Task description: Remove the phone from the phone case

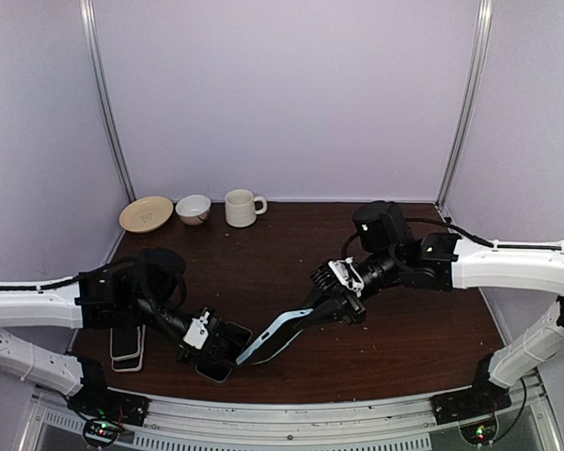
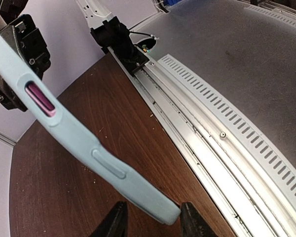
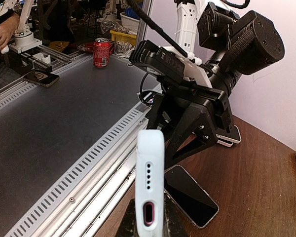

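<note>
The light blue phone case (image 1: 277,329) is held tilted in the air, its upper end in my right gripper (image 1: 324,305), shut on it. In the left wrist view the case (image 2: 98,153) slopes down to a low end between the parted fingertips of my left gripper; whether they touch it cannot be told. In the right wrist view the case (image 3: 149,173) stands edge-on, with my left gripper beyond it. A black phone (image 3: 190,195) lies on the table below the left gripper.
More phones (image 1: 126,349) lie at the front left. A plate (image 1: 147,213), a bowl (image 1: 194,209) and a white mug (image 1: 240,209) stand at the back left. The table's right part is clear; its front metal rail (image 1: 291,413) runs close by.
</note>
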